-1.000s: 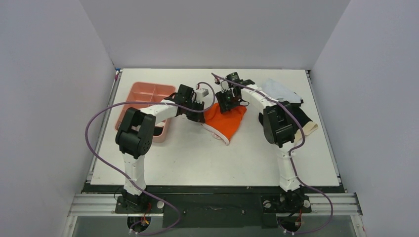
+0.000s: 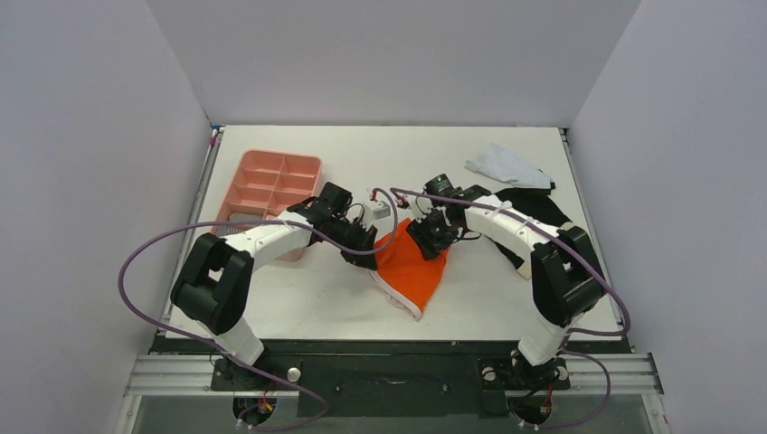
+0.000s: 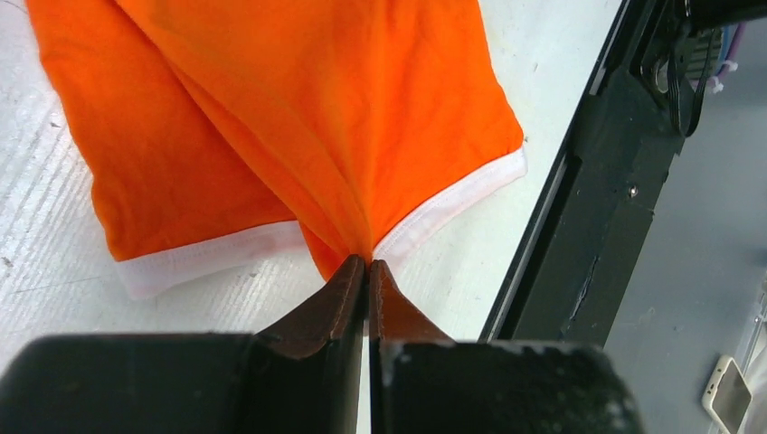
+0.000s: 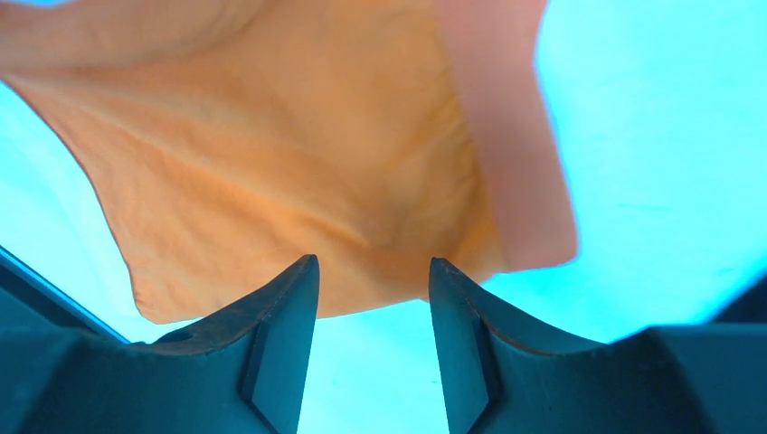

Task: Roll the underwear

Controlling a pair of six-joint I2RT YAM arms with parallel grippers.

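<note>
The orange underwear (image 2: 411,271) with a white band lies on the white table between both arms, one end pointing to the front. In the left wrist view, folds of the orange cloth (image 3: 298,117) run together to the tips of my left gripper, which is shut on its edge. My right gripper (image 2: 427,251) is over the other side of the underwear. In the right wrist view its fingers (image 4: 288,316) stand apart, and the cloth (image 4: 271,181) spreads below and ahead of them, not pinched.
A pink divided box (image 2: 262,181) stands at the left, partly behind the left arm. At the right lie a pale blue cloth (image 2: 508,166) and a dark garment (image 2: 538,206) beside the right arm. The back middle of the table is bare.
Both grippers have moved toward the front edge, and the underwear has slid forward along with them. My left gripper stays at its left corner.
</note>
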